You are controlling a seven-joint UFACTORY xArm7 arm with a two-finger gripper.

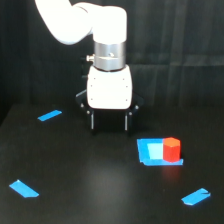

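My gripper [110, 122] hangs near the back middle of the dark table, pointing down. Its two dark fingers stand apart, with nothing visible between them. To the right and nearer the camera, a red block [172, 149] rests at the right side of a blue patch [145, 158] with a white centre [155, 151]. A clear gap lies between the gripper and the block.
Strips of blue tape lie on the dark table: one back left [50, 115], one front left [24, 189], one front right [196, 197]. The table's middle and front are clear. A dark curtain [180, 60] hangs behind.
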